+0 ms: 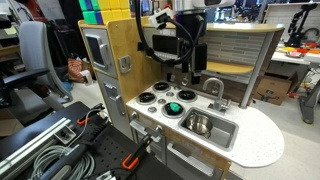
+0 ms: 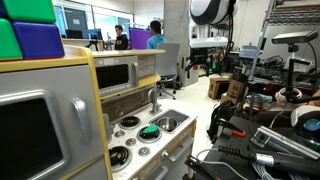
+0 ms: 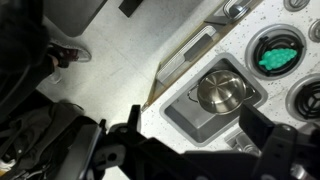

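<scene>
My gripper (image 1: 186, 68) hangs in the air above the toy kitchen counter in exterior view 1. In the wrist view its two dark fingers stand wide apart at the bottom, open and holding nothing. A metal pot (image 3: 222, 90) lies in the grey sink (image 3: 190, 124), beneath the gripper and clear of it. On one of the stove burners rests a small green object (image 3: 278, 58), also visible in exterior view 2 as a green lump (image 2: 150, 131). It is a toy bunch of green grapes.
A silver faucet (image 1: 218, 92) rises behind the sink. The toy microwave (image 2: 117, 74) and its wooden shelf stand at the back of the counter. To the right of the sink the white counter (image 1: 258, 143) is bare. Cables (image 1: 60, 160) lie at the front left.
</scene>
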